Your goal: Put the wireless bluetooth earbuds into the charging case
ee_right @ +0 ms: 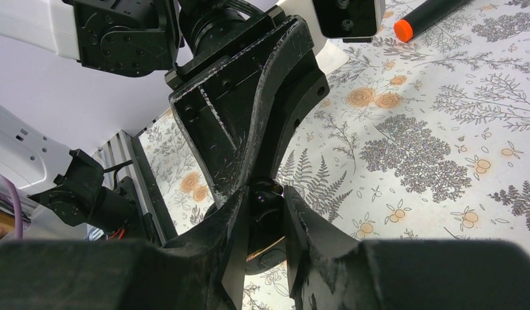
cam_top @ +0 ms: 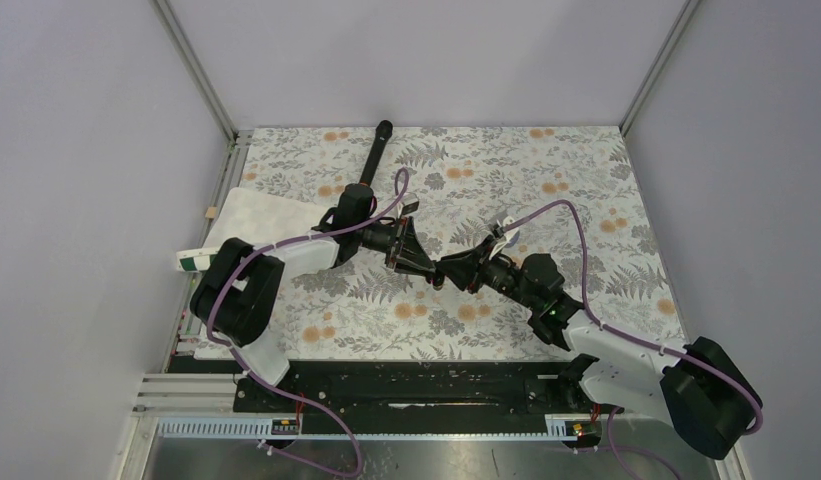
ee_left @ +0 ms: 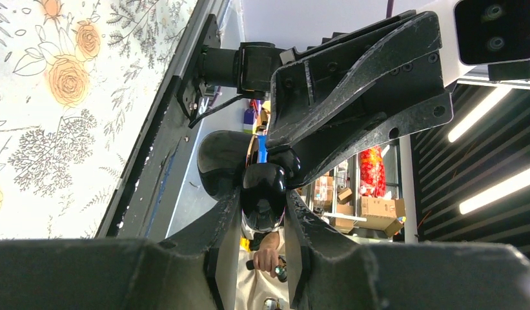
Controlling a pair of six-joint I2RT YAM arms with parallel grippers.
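In the top view my left gripper [cam_top: 426,268] and right gripper [cam_top: 448,268] meet tip to tip over the middle of the mat. In the left wrist view my left gripper is shut on the lid of the open black charging case [ee_left: 218,161], which is partly hidden behind it. In the right wrist view my right gripper is shut on a small glossy black piece [ee_right: 267,200], with the rounded case beneath it; which piece it holds exactly is hard to tell.
A black rod [cam_top: 376,150] with an orange end lies at the back of the flowered mat [cam_top: 586,180]. A white sheet [cam_top: 256,215] lies at the left. The right and back-right parts of the mat are clear.
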